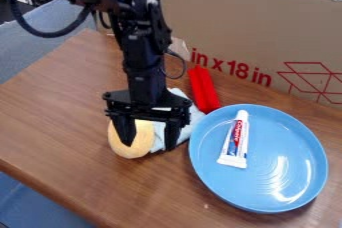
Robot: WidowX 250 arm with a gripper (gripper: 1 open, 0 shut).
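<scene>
My black gripper (147, 140) stands low over the table, its fingers apart and pointing down around a round yellow bread-like item (126, 144) and a pale blue-white cloth (185, 122); whether it grips either is unclear. A blue plate (274, 182) sits at the right with a white toothpaste tube (235, 138) on it. A red object (203, 89) lies behind the cloth.
A large cardboard box (259, 34) runs along the back of the wooden table (54, 122). The table's left part is clear; its front edge drops off at the lower left.
</scene>
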